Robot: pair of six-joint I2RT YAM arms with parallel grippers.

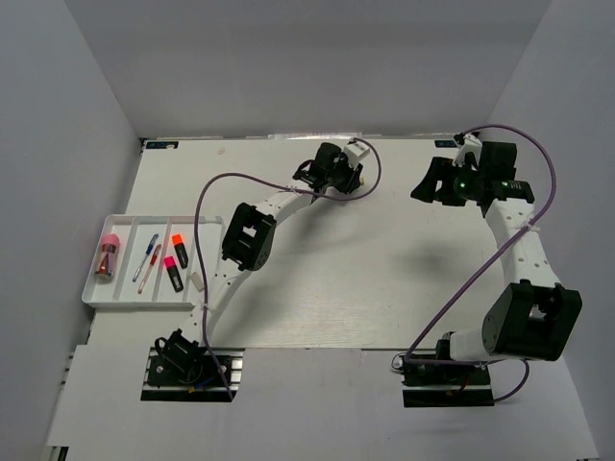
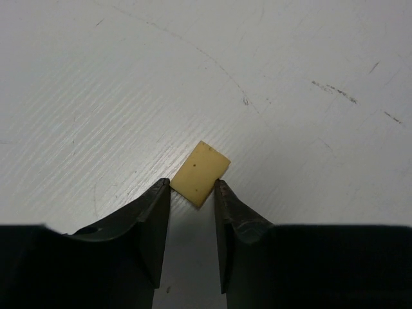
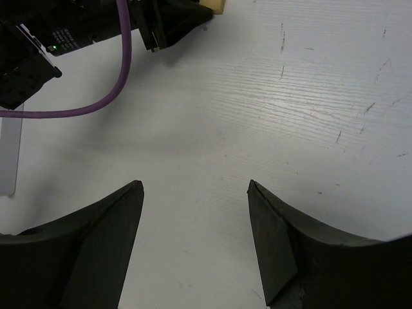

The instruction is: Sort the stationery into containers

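Observation:
A small yellow block (image 2: 200,172) rests on the white table between the fingertips of my left gripper. Both tips appear to meet its sides; whether they grip it cannot be told. From the top, the arm hides most of the block. My right gripper is wide open and empty above bare table on the right. At the left stands a divided white tray (image 1: 139,305). Its compartments hold a pink-topped item (image 1: 107,256), a blue pen (image 1: 146,257) beside a red pen (image 1: 149,269), an orange-capped marker (image 1: 180,252) beside a pink-capped marker (image 1: 173,274), and a pale small piece (image 1: 197,280).
The left arm (image 1: 254,236) reaches diagonally over the table and passes close to the tray's right side. A purple cable (image 1: 200,216) loops across the tray's right part. Between the two arms the table (image 1: 356,279) is clear.

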